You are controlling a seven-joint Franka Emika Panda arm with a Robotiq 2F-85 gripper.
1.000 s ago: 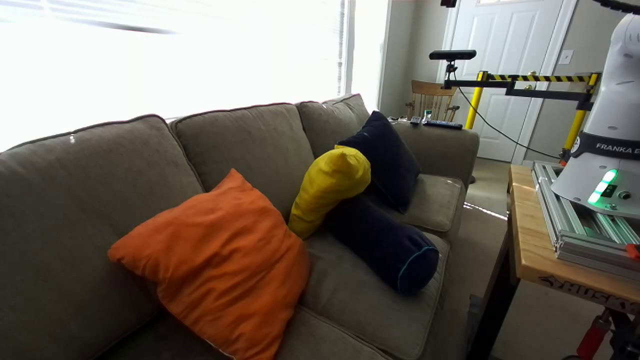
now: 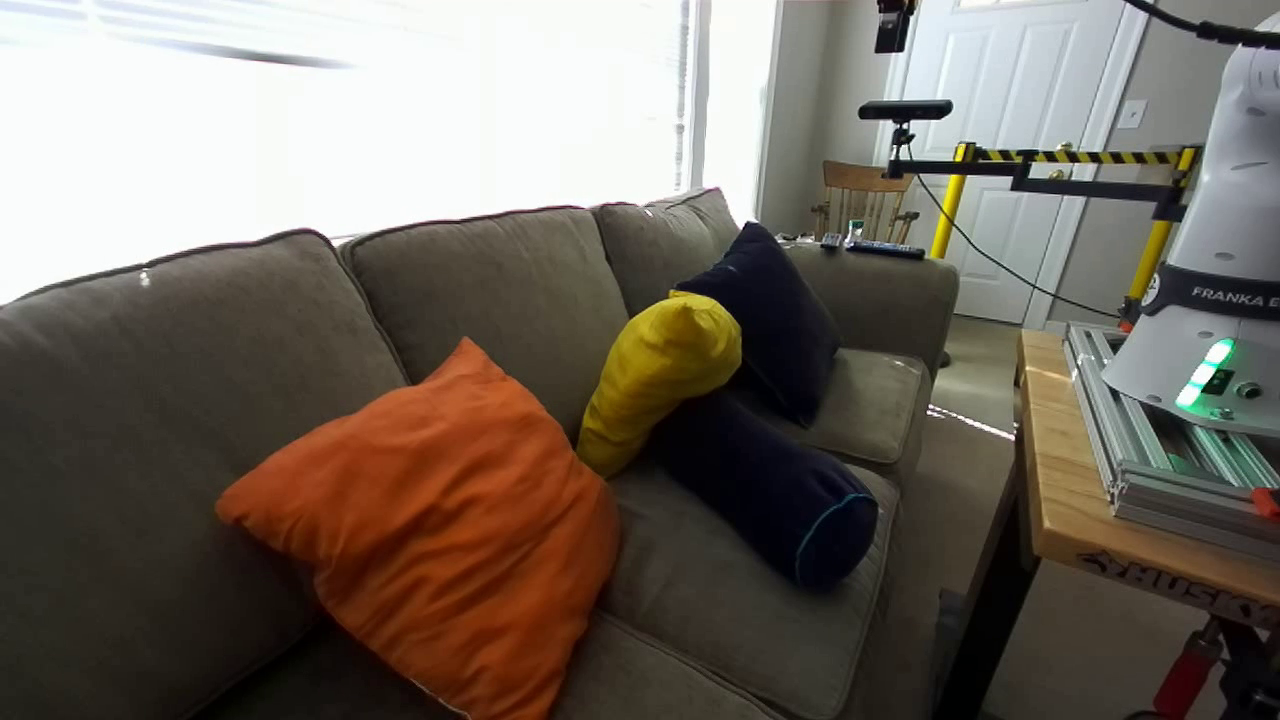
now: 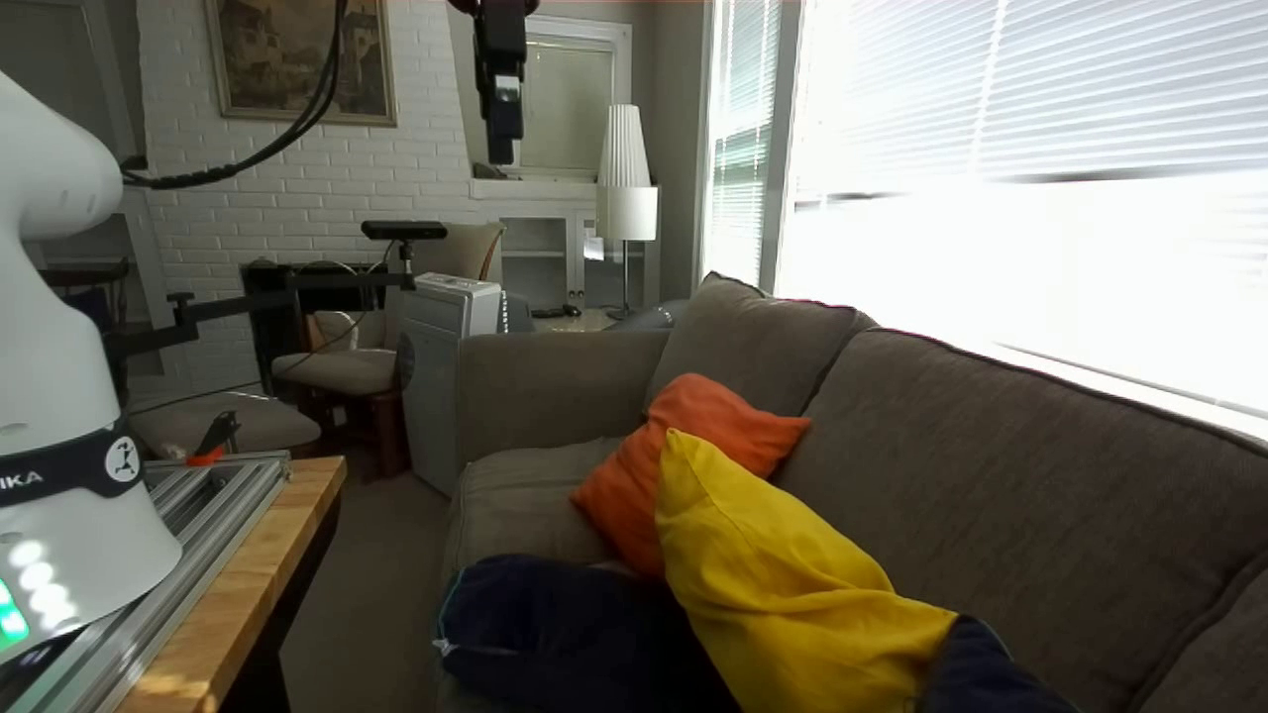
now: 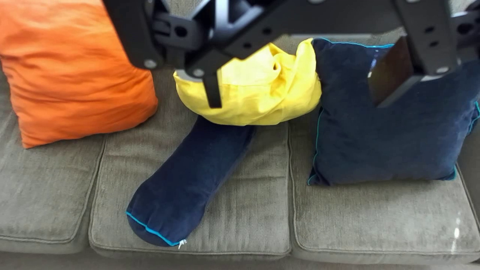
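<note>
My gripper stands open above the sofa, its fingers wide apart and holding nothing. In exterior view 2 it hangs high at the top, well clear of every pillow. A yellow pillow (image 4: pixel 270 101) lies crumpled at the middle of the sofa, below the gap between the fingers. It rests over the back end of a dark blue bolster (image 4: pixel 184 184), which points toward the seat's front edge. The square navy pillow (image 4: pixel 387 144) leans on the backrest to the right in the wrist view. On the left there is an orange pillow (image 4: pixel 85 85).
The grey sofa (image 2: pixel 480 264) runs along a bright window. Facing it is a wooden table (image 2: pixel 1056 480) that carries the arm's base. A camera on a stand (image 2: pixel 906 110) rises near the far armrest, where remotes (image 2: pixel 885 250) lie. Bare seat shows around the bolster.
The gripper's end has come lower into exterior view 1 at the top, and the cable by the arm has shifted. All the pillows lie as before.
</note>
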